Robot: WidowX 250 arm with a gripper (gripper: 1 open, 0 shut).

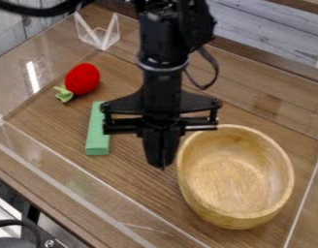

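My gripper [161, 145] hangs in the middle of the view, a black body with its fingertips shut and nothing visible between them, just left of a wooden bowl [237, 179]. A green block [100, 136] lies to the left on the wooden table, partly behind the gripper. Farther back on the left, a red tomato-like object [82, 78] with a pale green piece at its foot rests on the table.
A clear plastic stand [100, 31] is at the back left. The table [90, 194] is clear at the front left and behind the bowl on the right. A black cable shows at the bottom-left corner.
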